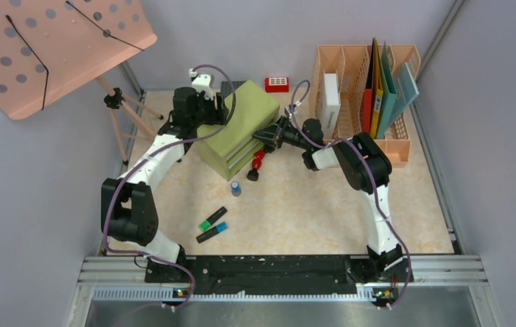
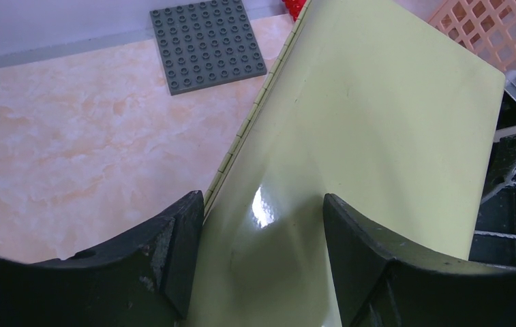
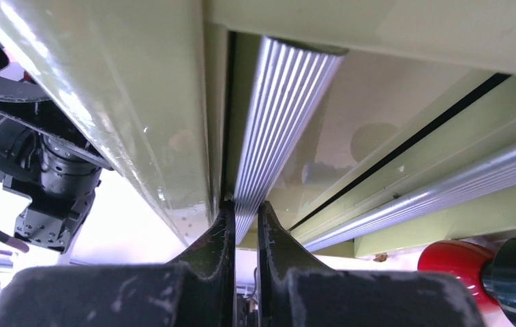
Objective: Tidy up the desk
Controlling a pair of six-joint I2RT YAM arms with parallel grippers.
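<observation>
The green drawer box (image 1: 241, 116) stands tilted at the back middle of the desk. My left gripper is shut on its back-left part, the glossy green panel between the fingers in the left wrist view. My right gripper is at the box's front, its fingertips close together at a ribbed silver handle (image 3: 289, 102); a second handle (image 3: 446, 187) runs alongside. Whether the fingers grip the handle is hard to tell. A red and black object (image 1: 257, 162) lies just in front of the box.
A peach organizer (image 1: 397, 151) with folders stands back right. A red block (image 1: 277, 84) and grey brick plate (image 2: 206, 46) lie at the back. A small blue-topped cylinder (image 1: 236, 189) and two markers (image 1: 212, 231) are front left. The front right desk is clear.
</observation>
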